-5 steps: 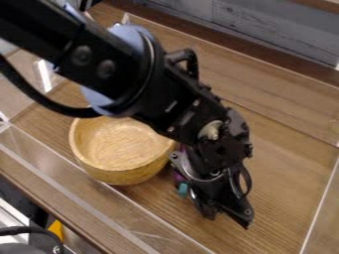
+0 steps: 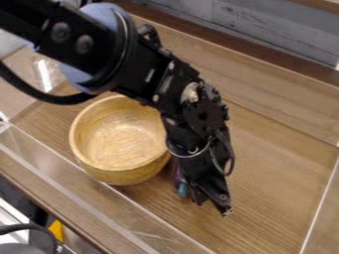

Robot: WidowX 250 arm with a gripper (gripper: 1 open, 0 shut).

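My black gripper [image 2: 212, 198] points down to the wooden floor of the bin, right of a yellow bowl [image 2: 113, 134]. Its fingertips are low at the wood and look close together; whether anything is between them is hard to see. A small purple and teal object [image 2: 179, 184] lies just left of the fingers, partly hidden behind them.
The wooden surface [image 2: 279, 179] is clear to the right and at the back. A grey wall [image 2: 252, 40] runs along the back. Clear edges and a black cable are at the front left.
The gripper and arm have shifted left, toward the bowl, with the fingertips slightly higher in view. The bowl has stayed in place.
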